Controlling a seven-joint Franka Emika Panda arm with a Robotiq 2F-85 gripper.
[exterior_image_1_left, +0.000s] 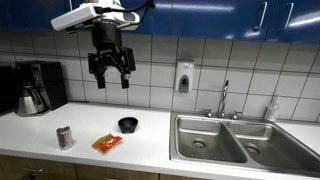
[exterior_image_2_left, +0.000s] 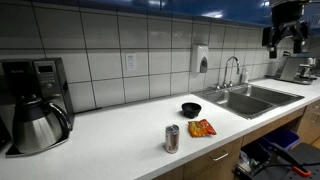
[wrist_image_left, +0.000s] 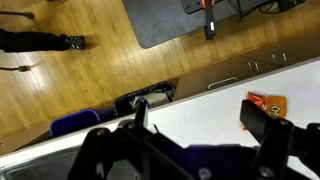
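Note:
High over the counter, my gripper (exterior_image_1_left: 113, 83) hangs open, its fingers apart with nothing between them. It shows at the upper right in exterior view 2. On the white counter below lie an orange-red snack packet (exterior_image_1_left: 107, 143), a small black bowl (exterior_image_1_left: 128, 125) behind it and an upright silver can (exterior_image_1_left: 64, 137) to the left. Exterior view 2 has the can (exterior_image_2_left: 172, 140) in front, with the packet (exterior_image_2_left: 201, 129) and bowl (exterior_image_2_left: 191, 110) further back. From the wrist, the packet (wrist_image_left: 275, 103) appears on the right, partly covered by the gripper; I cannot make out the bowl or can there.
A double sink (exterior_image_1_left: 240, 140) with a tall faucet (exterior_image_1_left: 223, 98) takes up the right side. The coffee maker (exterior_image_2_left: 38, 100) stands at the left end. Blue cupboards (exterior_image_1_left: 220, 20) hang above. Bare counter (exterior_image_2_left: 100, 140) lies between coffee maker and can.

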